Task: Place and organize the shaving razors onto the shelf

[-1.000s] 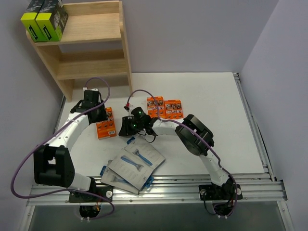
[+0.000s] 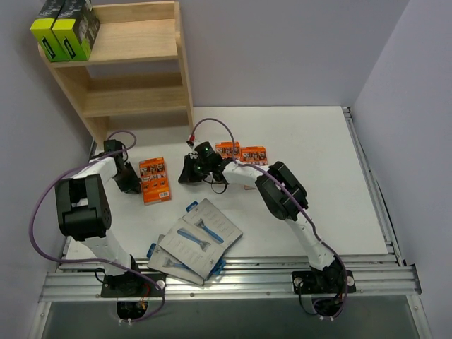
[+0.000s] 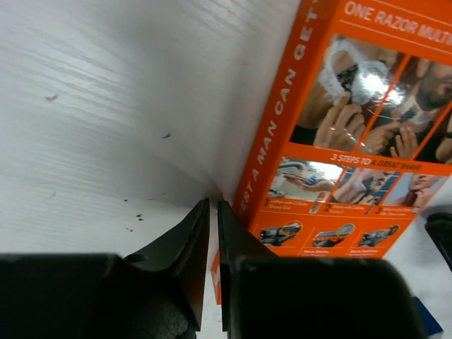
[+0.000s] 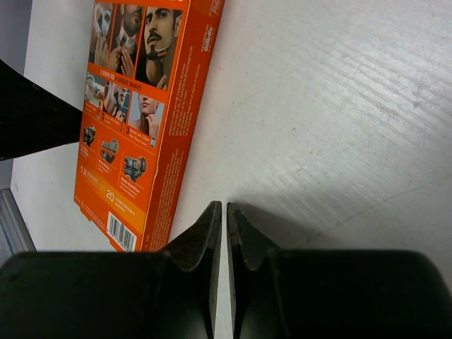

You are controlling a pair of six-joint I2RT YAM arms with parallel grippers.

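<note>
One orange razor pack [image 2: 155,181] lies flat on the white table, left of centre. In the left wrist view, this pack [image 3: 339,148] fills the right side. Beside its long left edge is my left gripper, the fingers only a narrow gap apart with no pack between them; whether the nearer finger touches the edge cannot be told. On the pack's other side, my right gripper is shut and empty, a short way from the pack's side [image 4: 182,120]. Two more orange packs [image 2: 254,155] lie behind the right arm, partly hidden by it.
The wooden shelf [image 2: 134,95] stands at the back left, with two black-and-green boxes [image 2: 67,32] on its top and its lower levels bare. Grey packs with blue handles [image 2: 201,236] lie at the front. The table's right side [image 2: 318,169] is free.
My left gripper has moved left from over the pack to its left edge. The right gripper shifted slightly back and stays right of the pack. The packs have not moved.
</note>
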